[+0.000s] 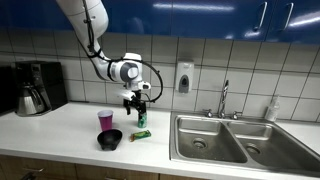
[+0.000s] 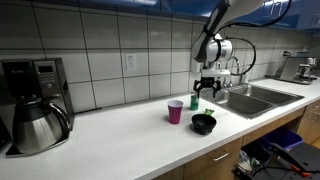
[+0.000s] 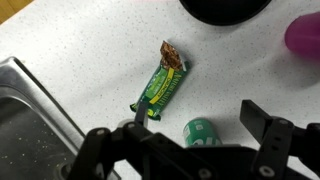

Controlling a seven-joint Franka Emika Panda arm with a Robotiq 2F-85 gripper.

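Observation:
My gripper hangs above the counter with its fingers wide open and nothing held between them. Below it in the wrist view is the top of a green can (image 3: 201, 132), partly hidden by the gripper body. A green-wrapped snack bar (image 3: 158, 92) with a brown end lies flat, ahead of the fingers. In exterior view 1 the gripper (image 1: 136, 107) is just left of the upright can (image 1: 143, 120) and near its top; the gap in depth is hard to judge. The bar (image 1: 140, 135) lies in front of the can.
A pink cup (image 1: 105, 119) and a black bowl (image 1: 110, 139) stand to the left of the can and bar. The double sink (image 1: 215, 140) is on the right. A coffee maker (image 2: 37, 105) occupies the far left counter, with bare counter (image 2: 110, 140) between.

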